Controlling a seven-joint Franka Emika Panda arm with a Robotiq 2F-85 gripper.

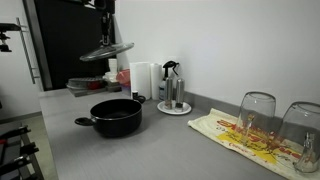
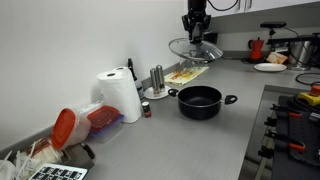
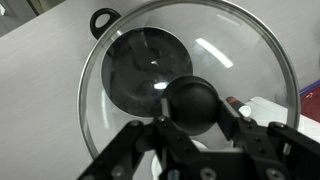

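A glass lid with a metal rim hangs in the air, its black knob pinched by my gripper, which is shut on it. Below stands a black pot with two side handles, open at the top, on the grey table. In exterior view 2 the lid is well above the pot, apart from it. Through the glass in the wrist view, the pot shows off toward the upper left of the lid's middle.
A plate with bottles and grinders is behind the pot, near a paper towel roll. Two upturned glass jars rest on a patterned cloth at the right. Bare table lies in front of the pot.
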